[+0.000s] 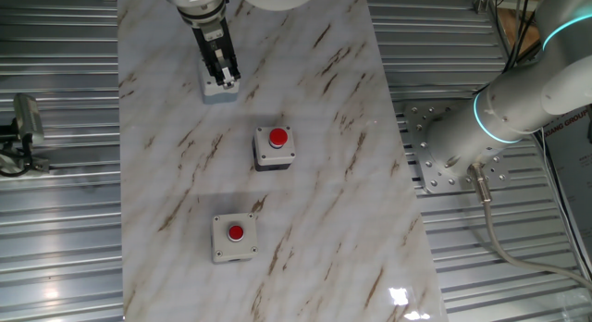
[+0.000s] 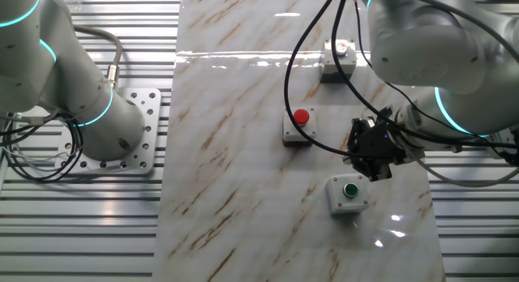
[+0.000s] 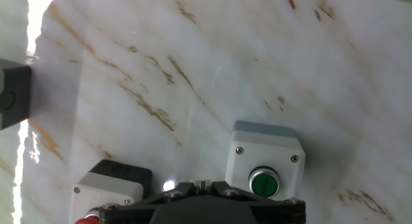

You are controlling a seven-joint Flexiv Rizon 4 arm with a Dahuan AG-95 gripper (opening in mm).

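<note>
My gripper [image 1: 227, 79] is over the far box in exterior view 1, partly hiding that pale box [image 1: 220, 96]. Its fingertips come together at the bottom middle of the wrist view, shut with nothing visible between them. The box with the green button [image 3: 264, 183] lies just right of the fingertips there; in exterior view 2 the green button [image 2: 350, 190] shows uncovered, in front of the gripper. A second box carries a large red button [image 1: 278, 137] near the middle of the table. The third box has a smaller red button [image 1: 237, 233]. Whether the gripper touches any box cannot be told.
The marble-patterned tabletop [image 1: 342, 220] is clear around the boxes. Black cables [image 2: 289, 87] hang from the arm across exterior view 2. The robot's base plate [image 1: 435, 169] stands on the slatted metal surface beside the tabletop.
</note>
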